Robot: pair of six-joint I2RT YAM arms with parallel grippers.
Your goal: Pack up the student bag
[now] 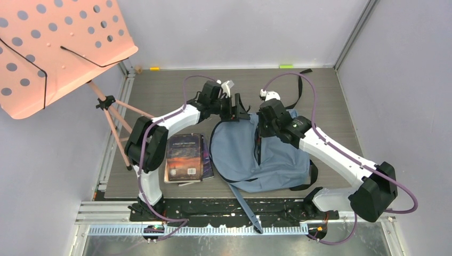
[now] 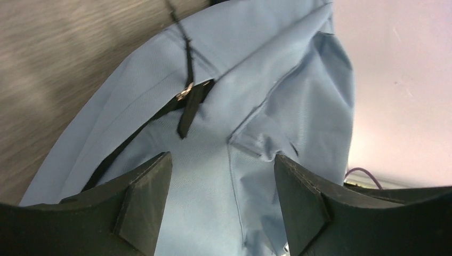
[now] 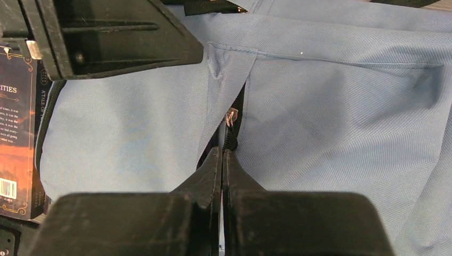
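Note:
The blue-grey bag (image 1: 234, 154) lies on the table, a black zipper running down its middle. My right gripper (image 1: 260, 128) is over that zipper; in the right wrist view its fingers (image 3: 202, 213) are shut on the zipper pull (image 3: 230, 133). My left gripper (image 1: 237, 112) is over the bag's top edge; in the left wrist view it is apart, with fabric (image 2: 213, 192) and a black strap end (image 2: 189, 112) below and between its fingers.
Stacked books (image 1: 181, 157) lie left of the bag. A pink perforated panel (image 1: 64, 37) on a stand occupies the upper left. Table space (image 1: 240, 80) is clear at the back.

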